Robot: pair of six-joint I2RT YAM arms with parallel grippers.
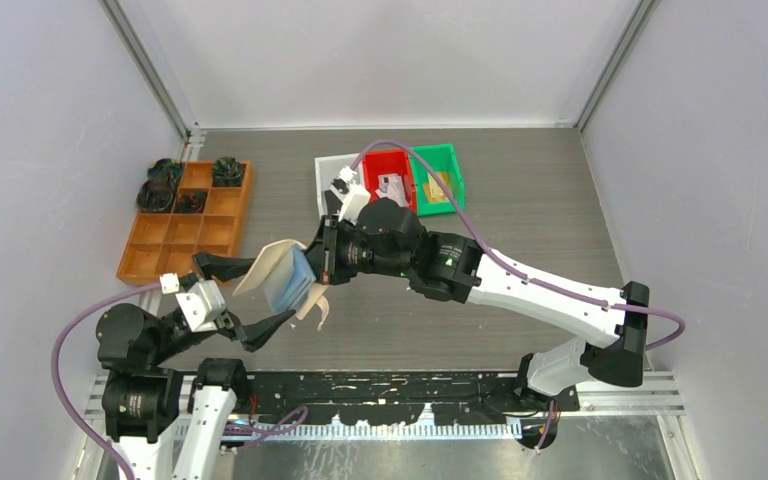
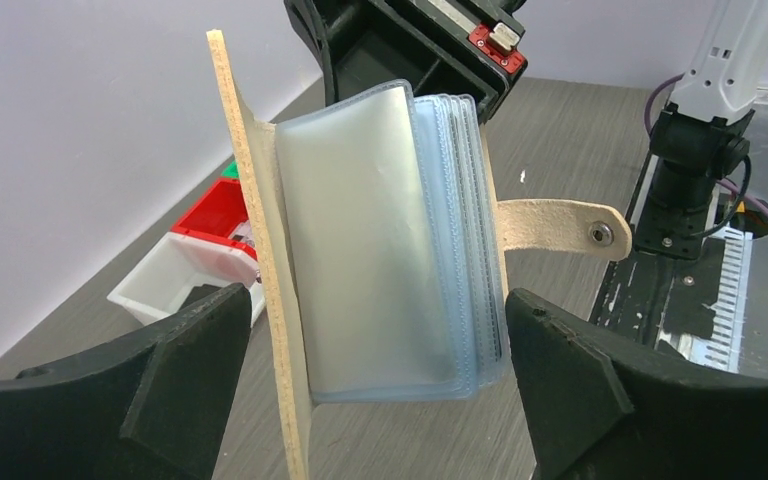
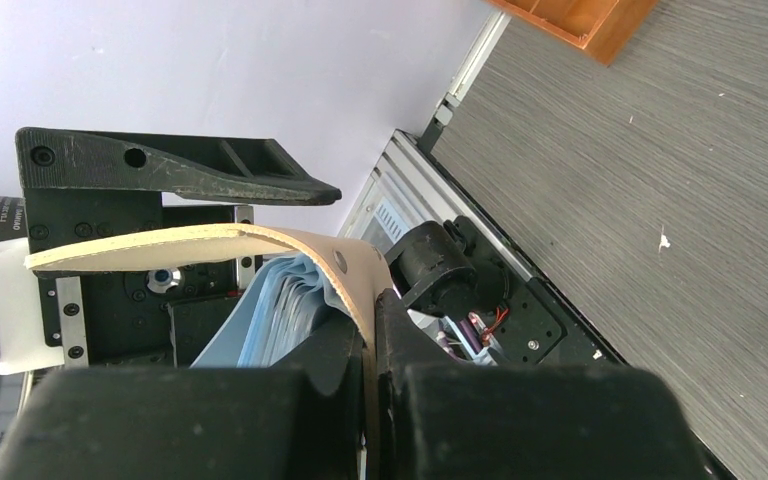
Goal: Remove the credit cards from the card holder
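Note:
The card holder (image 1: 288, 278) is held up in the air, a tan cover spread around blue-tinted clear sleeves (image 2: 375, 250), with a snap strap (image 2: 560, 225) sticking out. My right gripper is shut on its spine end. My left gripper (image 1: 253, 297) is open around the holder's other end, its two fingers apart on either side, as the left wrist view shows. I cannot tell whether any cards are inside the sleeves.
Behind are white (image 2: 160, 285), red (image 1: 373, 158) and green (image 1: 440, 152) bins. An orange compartment tray (image 1: 150, 250) with dark bundles stands at the left. The floor at the right is clear.

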